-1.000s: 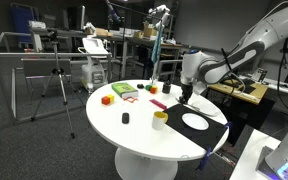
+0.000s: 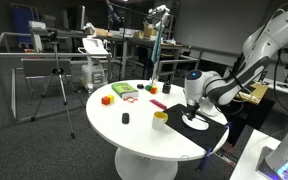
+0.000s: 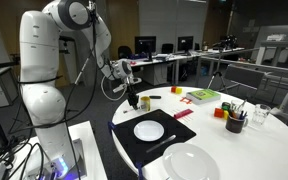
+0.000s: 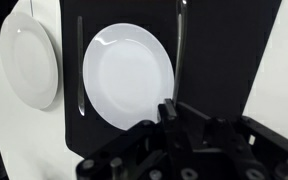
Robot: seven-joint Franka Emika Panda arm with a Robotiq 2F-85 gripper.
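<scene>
A slim silver utensil [image 4: 181, 42] runs up from between the fingertips of my gripper, which is shut on it. Its far end is cut off by the top of the wrist view, so its kind cannot be told. Just left of it, a white plate [image 4: 128, 75] rests on a black placemat [image 4: 216, 60]. Along the plate's other side lies a silver, slim knife [image 4: 81, 66]. In exterior view 1 my gripper is low over the mat, beside the plate [image 2: 195, 121].
A second white plate [image 3: 187, 163] stands off the mat. On the round white table [image 2: 119, 120] are a yellow mug [image 2: 159, 120], a dark mug [image 3: 235, 121], a green box [image 3: 203, 96] and small coloured blocks. The table's left side has free room.
In exterior view 1 my gripper has moved right from near the mat's far left part and come down closer to the mat beside the plate. The plate has stayed in place.
</scene>
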